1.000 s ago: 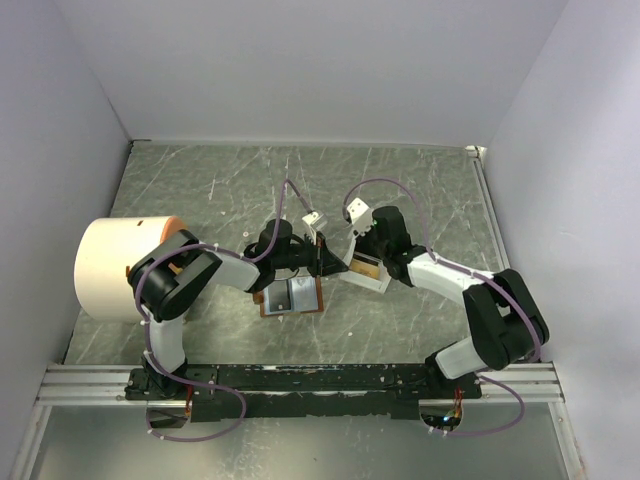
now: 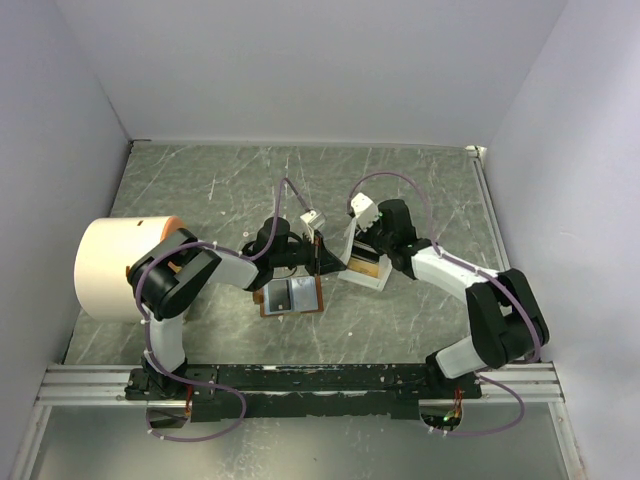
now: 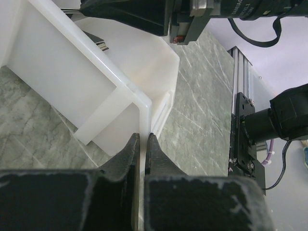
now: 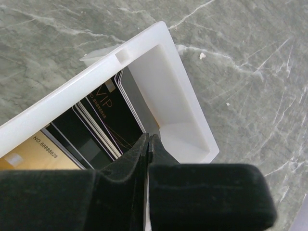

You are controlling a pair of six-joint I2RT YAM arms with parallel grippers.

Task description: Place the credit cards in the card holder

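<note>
The white card holder (image 3: 57,77) stands mid-table, with black cards (image 4: 106,115) and a gold card (image 4: 41,154) inside; "VIP" shows on a black one. My left gripper is shut on the holder's rim, reaching in from the left. My right gripper is shut over the holder's interior, its tips at the black cards near the end with the open space; I see nothing clearly held between them. In the top view both arms (image 2: 400,235) meet over the holder.
A wooden tray (image 2: 290,296) with grey and light compartments lies left of the holder. A large white cylinder (image 2: 120,268) stands at the far left. The back and front right of the table are clear.
My right gripper has moved slightly up and to the right in the top view over the last second. The left arm has barely moved.
</note>
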